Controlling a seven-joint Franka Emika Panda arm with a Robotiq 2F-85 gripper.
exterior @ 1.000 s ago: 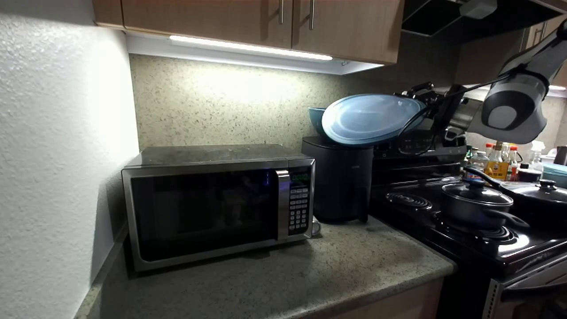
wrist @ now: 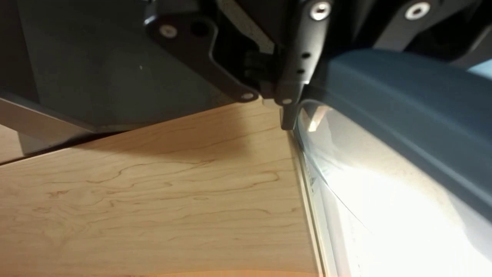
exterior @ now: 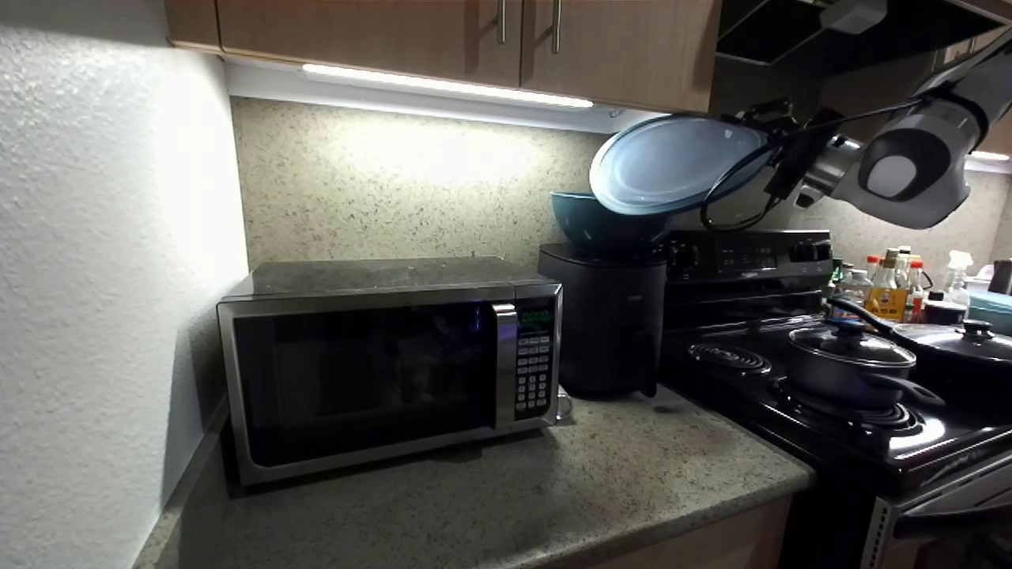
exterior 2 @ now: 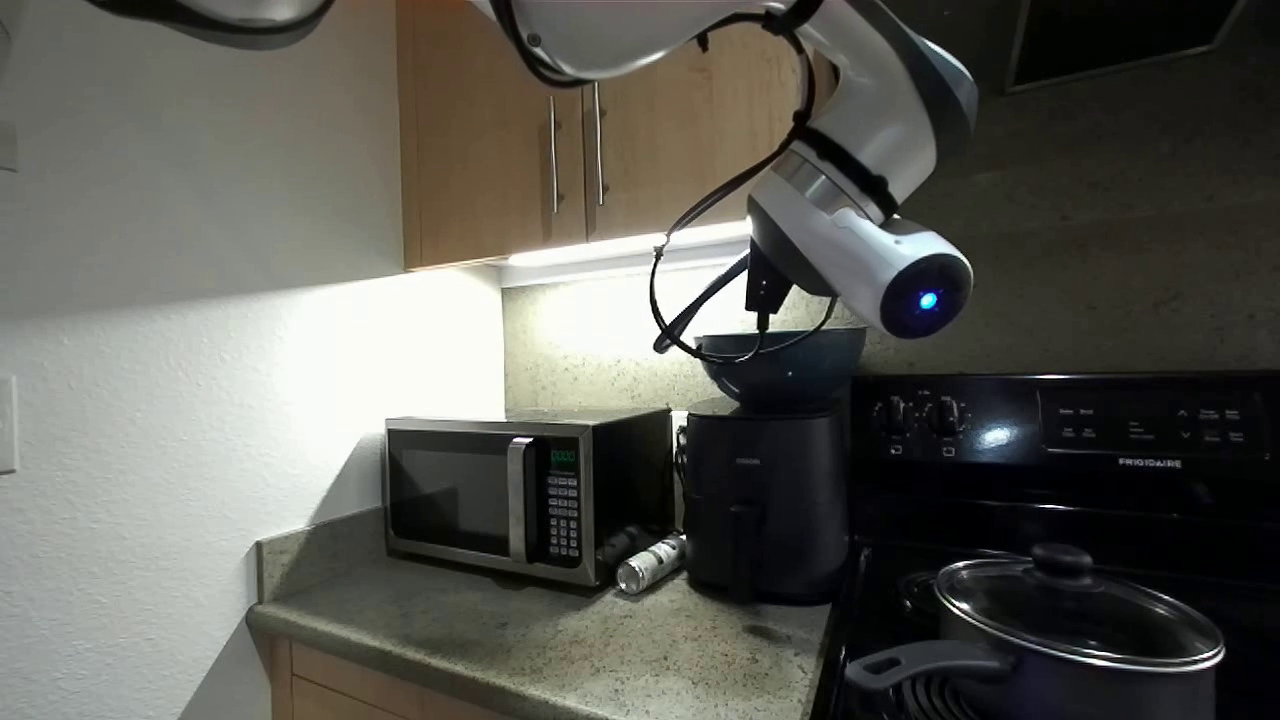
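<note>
A blue oval lid with a pale, translucent middle (exterior: 678,166) hangs tilted in exterior view 1, held at its right edge by my gripper (exterior: 770,133). In the wrist view, the lid's blue rim (wrist: 415,106) runs down the right side, and my gripper is shut on its edge; the far finger is hidden behind the rim. Below the lid, a dark blue bowl (exterior: 598,224) rests on the black air fryer (exterior: 607,318). From exterior view 1 the lid overlaps the bowl's right part. In exterior view 2 the bowl (exterior 2: 786,366) shows upright under my wrist.
The wooden upper cabinet (wrist: 161,198) is close to the gripper and lid. A microwave (exterior: 389,370) stands left of the air fryer, with a can (exterior 2: 651,564) between them. A lidded pot (exterior: 844,365) sits on the stove. The front counter (exterior: 531,503) is clear.
The lid and gripper have risen, bringing the lid up beside the cabinet's lower edge. More of the bowl is visible beneath it, and the lid's tilt has changed.
</note>
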